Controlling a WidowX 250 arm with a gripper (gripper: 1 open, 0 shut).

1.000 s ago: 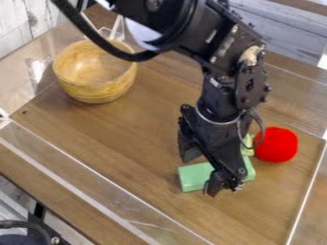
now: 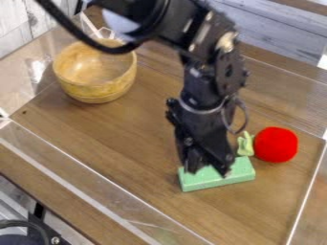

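Observation:
My dark gripper (image 2: 205,158) points down at the lower right of the wooden surface, its tips at the mint green rectangular block (image 2: 220,177), covering part of its top. Nothing shows between the fingers, which look close together. A small pale green piece (image 2: 244,144) sticks up behind the block, just left of a red ball (image 2: 276,144).
A wooden bowl (image 2: 96,77) sits at the upper left. The middle and lower left of the wooden surface (image 2: 102,144) are clear. Transparent walls edge the area, with a white slatted panel (image 2: 276,38) at the back.
My gripper has shifted left and its wrist has turned, the fingers drawing in from a wider spread. The green block looks roughly where it was.

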